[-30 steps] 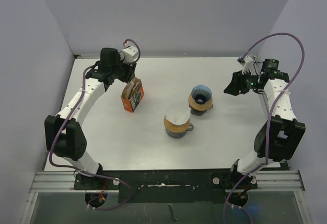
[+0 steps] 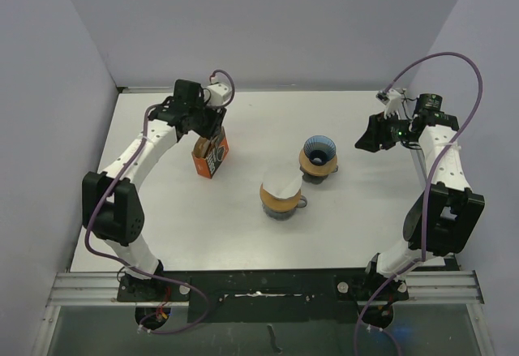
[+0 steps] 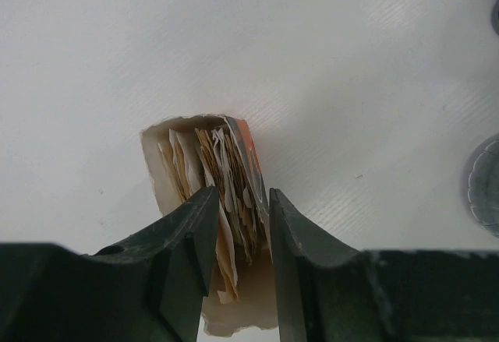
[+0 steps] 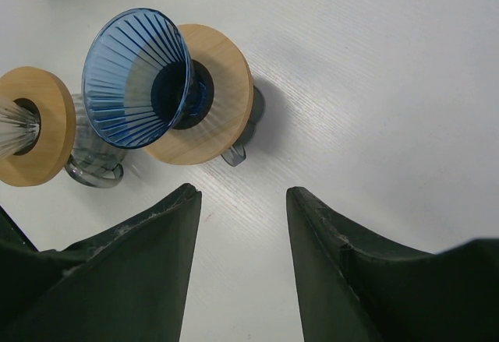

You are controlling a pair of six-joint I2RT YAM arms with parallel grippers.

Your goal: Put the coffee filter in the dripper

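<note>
An orange and black box stands on the left of the table, its top open. Inside, the left wrist view shows several thin brown and white paper filters on edge. My left gripper is over the box, its fingers apart by a small gap with the filters showing beyond and between the fingertips. At centre right, a blue ribbed dripper with a wooden collar sits on a glass server, apparently with no paper in it. My right gripper hovers to the right of the dripper, fingers parted and nothing between them.
Left of the blue dripper and nearer the front stands a second server with a wooden collar and a white top. The table is clear at the front and along the back.
The left gripper has moved to the right and slightly down over the box in the top view. The right arm, box, dripper and second server have stayed put.
</note>
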